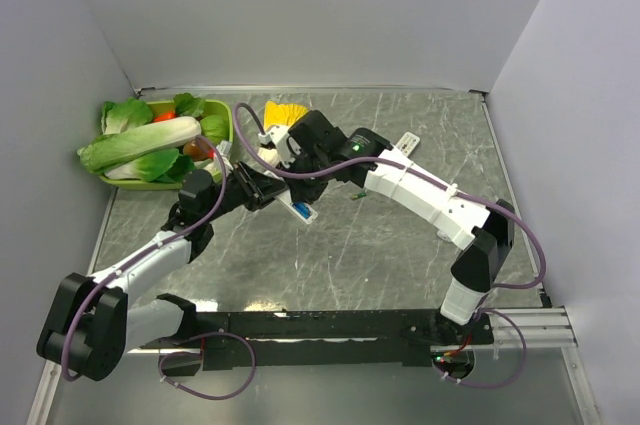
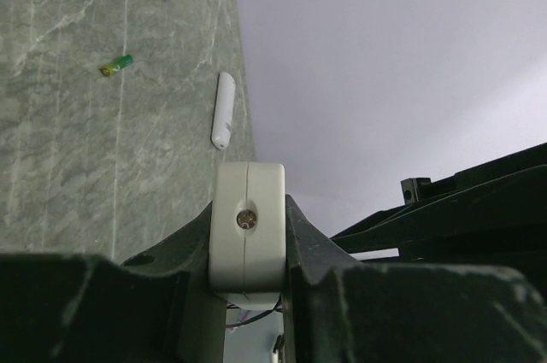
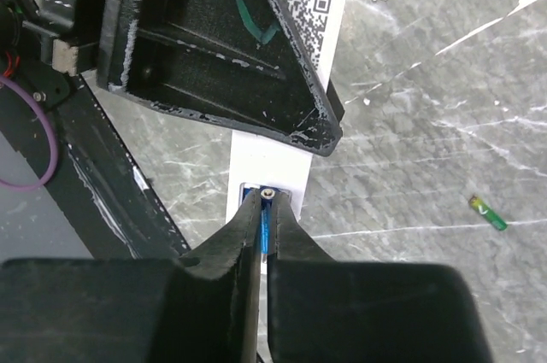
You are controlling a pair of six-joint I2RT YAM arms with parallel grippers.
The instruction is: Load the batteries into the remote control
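My left gripper (image 1: 264, 189) is shut on the white remote (image 2: 246, 226), gripping it toward one end. In the right wrist view the remote (image 3: 271, 157) lies lengthwise below the left gripper's black housing, its battery compartment showing blue inside. My right gripper is over that compartment, fingertips close together at a blue battery (image 3: 265, 231) with its metal end up; whether they grip it I cannot tell. A green battery (image 3: 487, 212) lies loose on the marble table (image 1: 370, 255).
A green basket of vegetables (image 1: 140, 180) stands at the back left, with a yellow item (image 1: 285, 112) beside it. Another remote (image 1: 407, 143) and further small items lie at the back and right. The front middle of the table is clear.
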